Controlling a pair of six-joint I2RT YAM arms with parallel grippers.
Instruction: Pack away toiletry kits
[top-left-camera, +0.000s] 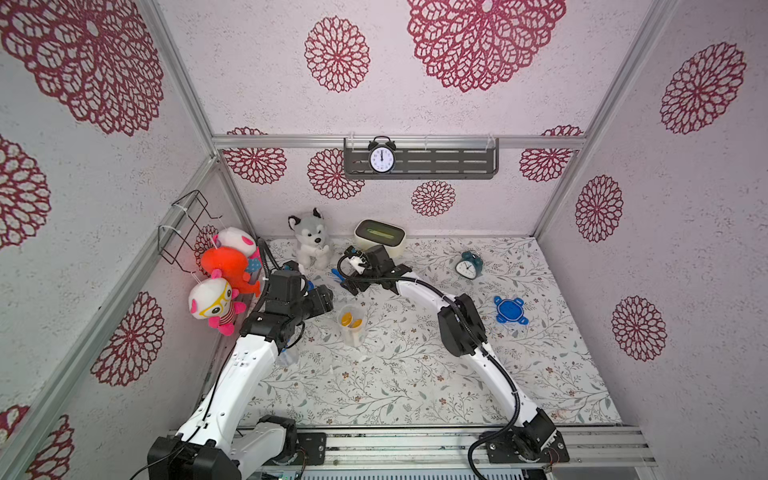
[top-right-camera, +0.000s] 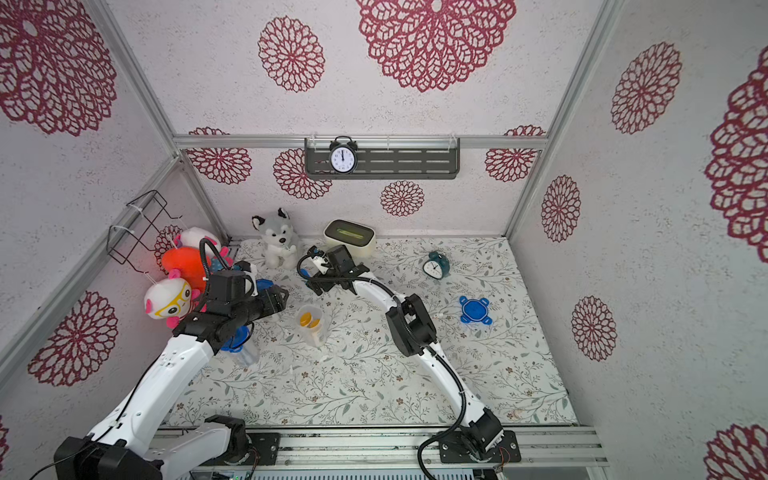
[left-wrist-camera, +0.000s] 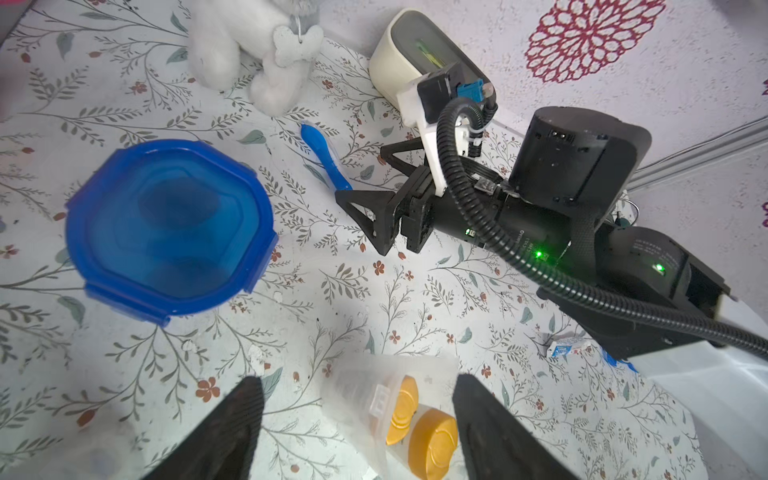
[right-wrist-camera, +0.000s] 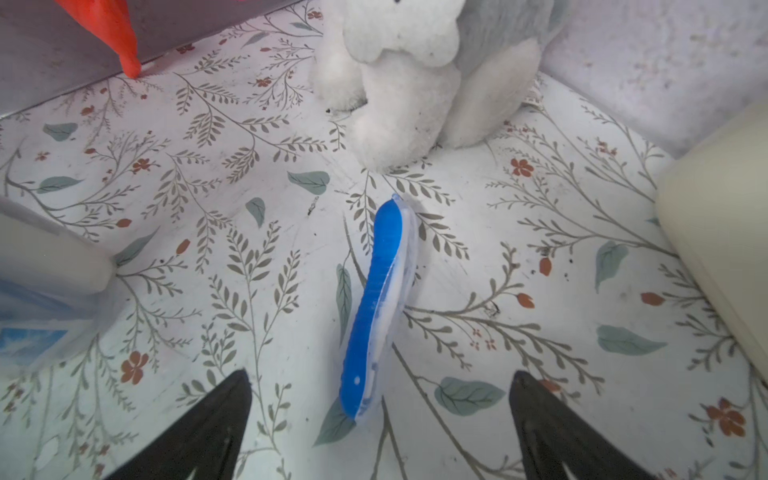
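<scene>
A slim blue object in clear wrap (right-wrist-camera: 369, 320) lies on the table in front of the husky. My right gripper is open above it, with the wrapped piece between the spread fingers but not gripped. My left gripper (top-left-camera: 323, 298) is open and empty, to the left of a translucent cup (top-left-camera: 352, 334). Inside that cup are orange-capped things (left-wrist-camera: 436, 440). A clear container with a blue rim (left-wrist-camera: 172, 300) shows on the left of the left wrist view. Part of a clear package with something white inside (right-wrist-camera: 48, 264) shows at the right wrist view's left edge.
The plush husky (top-left-camera: 310, 236) and a cream box with a dark green top (top-left-camera: 380, 236) stand along the back wall. To the right are a teal clock (top-left-camera: 469, 265) and a blue turtle-shaped piece (top-left-camera: 510, 309). Hanging plush toys (top-left-camera: 228, 272) crowd the left wall. The front middle is clear.
</scene>
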